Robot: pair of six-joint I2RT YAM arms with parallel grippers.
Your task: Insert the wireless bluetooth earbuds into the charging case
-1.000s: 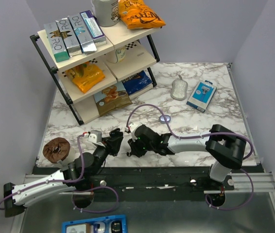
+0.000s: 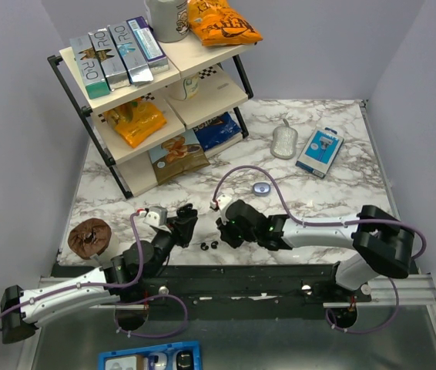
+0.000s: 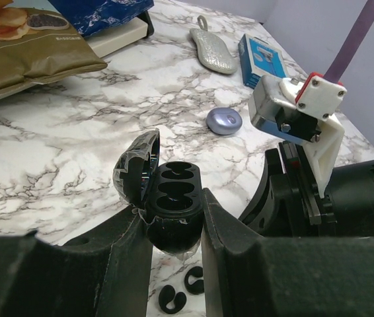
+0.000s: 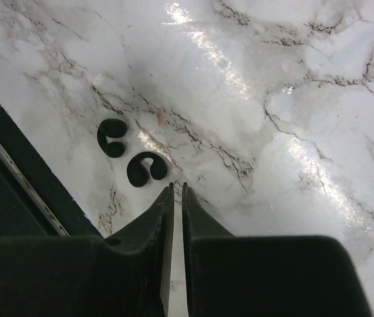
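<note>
My left gripper is shut on the black charging case (image 3: 175, 186), whose lid stands open in the left wrist view; its two wells look empty. From above, the case (image 2: 185, 209) is held over the table at the front. Two black curved earbuds lie apart on the marble: one earbud (image 4: 139, 177) nearer my right gripper, the other earbud (image 4: 101, 138) beyond it. The right gripper is slightly open, with a narrow gap and nothing between its fingertips. It hangs to the right of both earbuds in the top view.
A round grey-blue object (image 2: 261, 189) sits behind the right arm. Farther back are a silver pouch (image 2: 284, 142) and a blue box (image 2: 320, 152). The snack shelf (image 2: 137, 175) and a brown-topped container (image 2: 89, 238) stand left. Open marble lies mid-table.
The fingers of my right gripper closed without catching the nearer earbud, which still lies on the marble. My right gripper has moved right, away from the earbuds, uncovering the one it partly hid from above. The left arm and the case stay nearly where they were.
</note>
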